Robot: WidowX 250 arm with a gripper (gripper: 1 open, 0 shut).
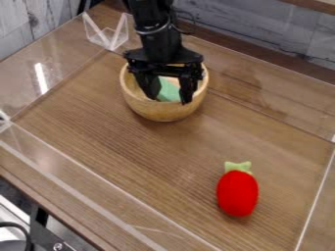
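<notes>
The black gripper is at the top centre, over and partly inside a round wooden bowl, its fingers open on either side of a green item in the bowl. The gripper hides much of that item, so its shape is unclear. A red strawberry-like object with a green top lies on the wooden table at the lower right.
The wooden table is clear to the left and below the bowl, and to the right. A clear plastic object stands at the upper left by the table's edge. A dark cable shows at the bottom left corner.
</notes>
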